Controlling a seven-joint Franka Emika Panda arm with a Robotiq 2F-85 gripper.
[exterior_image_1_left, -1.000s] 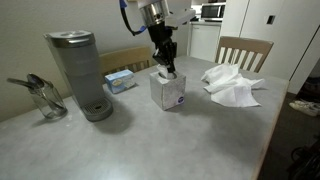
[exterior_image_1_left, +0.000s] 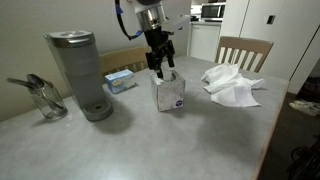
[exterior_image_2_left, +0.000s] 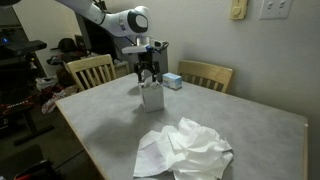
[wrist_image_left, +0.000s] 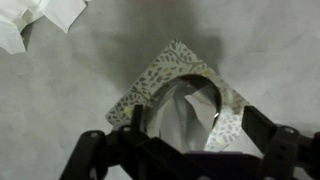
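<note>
A patterned tissue box (exterior_image_1_left: 169, 95) stands on the grey table, with white tissue (wrist_image_left: 186, 117) in the oval opening on its top. My gripper (exterior_image_1_left: 161, 66) is just above this box, pointing down. In the wrist view the gripper has its dark fingers apart on either side of the opening, and nothing shows held between them. The second exterior view has the gripper (exterior_image_2_left: 147, 72) over the box (exterior_image_2_left: 152, 98) as well. Crumpled white tissue (exterior_image_1_left: 232, 86) is spread on the table away from the box.
A grey coffee maker (exterior_image_1_left: 80, 75) and a glass holding utensils (exterior_image_1_left: 48, 101) stand to the left in the first exterior view. Behind the tissue box lies a blue box (exterior_image_1_left: 120, 81). Chairs (exterior_image_2_left: 205, 78) line the table. Its near part is clear.
Over the last second the gripper has shifted slightly left over the tissue box, and its fingers look farther apart now. The box and the spread tissue appear unmoved.
</note>
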